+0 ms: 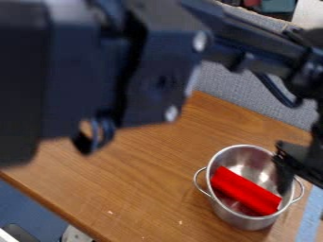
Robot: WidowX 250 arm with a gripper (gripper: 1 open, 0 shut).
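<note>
A steel pot point(237, 213) with wire side handles stands at the lower right of the wooden table. A red cylindrical object point(246, 190) lies inside it. The black gripper point(294, 165) is at the right edge, partly out of frame, close over the pot's upper right rim. Its fingers are dark and blurred, with nothing visible held. The large black arm covers the upper left of the view.
A grey padded wall point(233, 95) runs behind the table. A blue strip point(313, 223) lies at the right edge beside the pot. Bare wood fills the middle and left.
</note>
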